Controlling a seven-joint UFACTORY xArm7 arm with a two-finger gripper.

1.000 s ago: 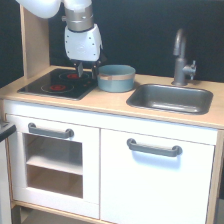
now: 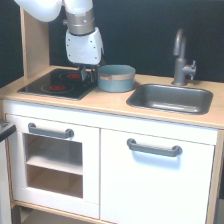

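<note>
A blue-grey pot (image 2: 117,79) stands upright on the wooden counter, just right of the black stove top. My gripper (image 2: 88,75) points down at the pot's left side, over the right part of the stove. Its fingers are small and dark against the dark wall, so I cannot make out whether they are open or shut, or whether they touch the pot.
The black stove top (image 2: 58,84) shows red rings and looks bare. To the right are a metal sink (image 2: 172,97) and a grey faucet (image 2: 181,58). Dark handles (image 2: 154,148) stick out from the white cabinet front below. Some bare counter (image 2: 110,102) lies before the pot.
My gripper has come slightly down and to the right, nearer the pot. The pot appears in the same place.
</note>
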